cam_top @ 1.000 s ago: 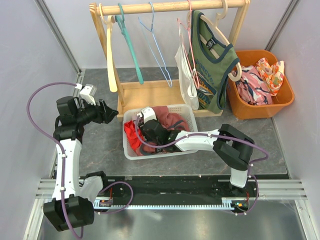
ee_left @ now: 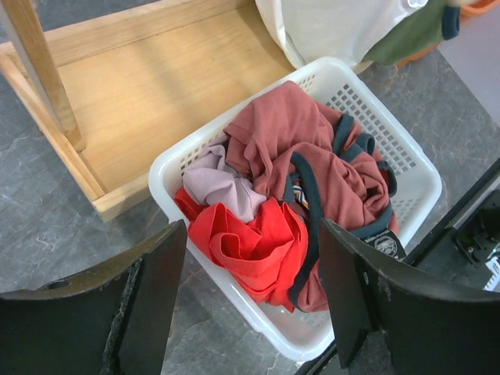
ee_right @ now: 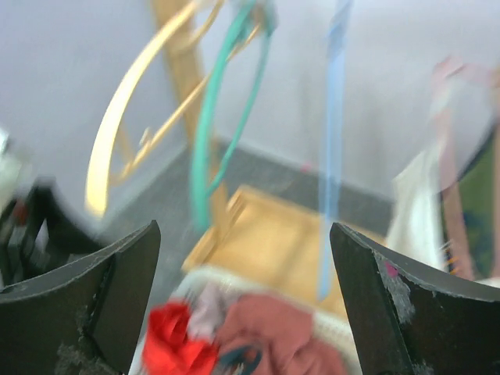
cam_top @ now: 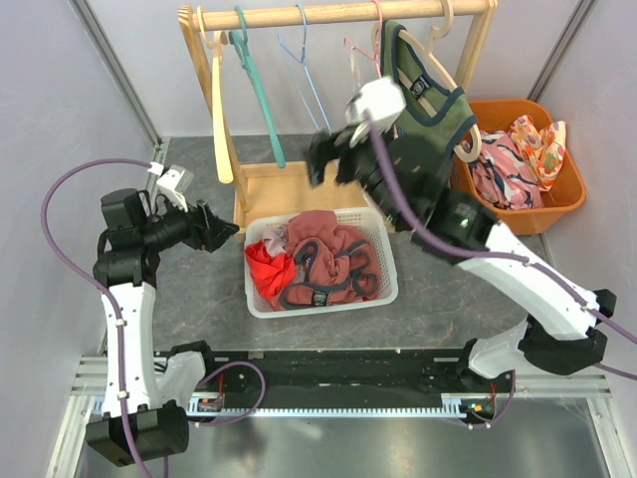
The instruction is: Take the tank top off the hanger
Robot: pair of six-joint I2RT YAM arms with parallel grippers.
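The green tank top [cam_top: 428, 90] hangs on a pale hanger [cam_top: 468, 139] at the rack's right, partly hidden by my blurred right arm in the top view. A white garment [ee_left: 336, 23] hangs beside it. My left gripper [cam_top: 211, 227] is at the left of the white basket, its fingers open with nothing between them in the left wrist view. My right gripper [cam_top: 333, 149] is raised in front of the hanging garments and empty hangers; its fingers stand open in the blurred right wrist view.
The white basket [cam_top: 388, 279] holds red, mauve and dark-trimmed garments below the wooden rack [cam_top: 259, 18]. An orange bin [cam_top: 557, 199] with patterned clothes stands at the right. Grey floor is clear left of the rack.
My right arm has swung up sharply from over the basket to the hanging garments. My left arm has shifted slightly.
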